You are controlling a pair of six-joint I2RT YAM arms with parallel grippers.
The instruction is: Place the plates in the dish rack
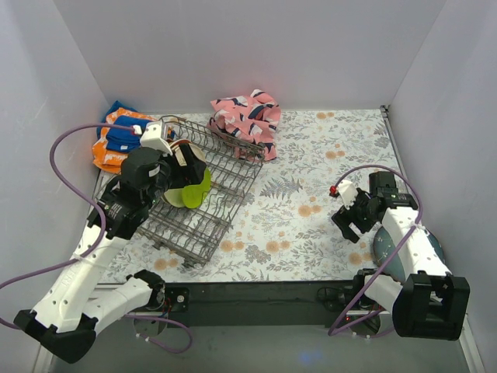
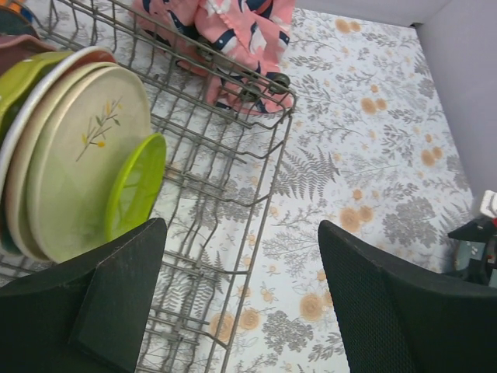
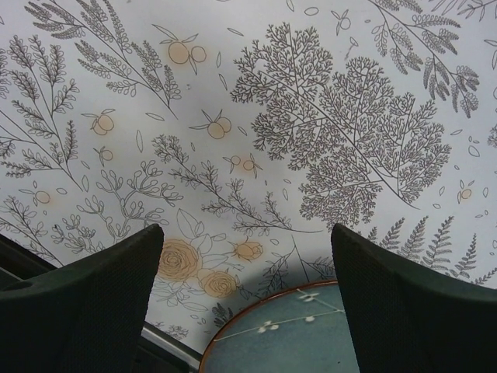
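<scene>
The wire dish rack [image 1: 217, 217] stands at the left, holding several upright plates [image 2: 81, 155] and a green dish [image 2: 140, 186]. My left gripper [image 1: 186, 167] hovers above them, open, with nothing between its fingers. A blue-grey plate [image 3: 276, 334] lies at the front right of the table, partly under the right arm in the top view. My open right gripper [image 1: 349, 227] is above the table just left of that plate, whose upper edge shows between and below the fingers in the right wrist view.
A pink patterned cloth [image 1: 245, 116] lies at the back middle, and orange and blue cloths [image 1: 112, 151] at the back left. The floral table surface [image 1: 295, 194] is clear between rack and plate. Grey walls bound the sides and back.
</scene>
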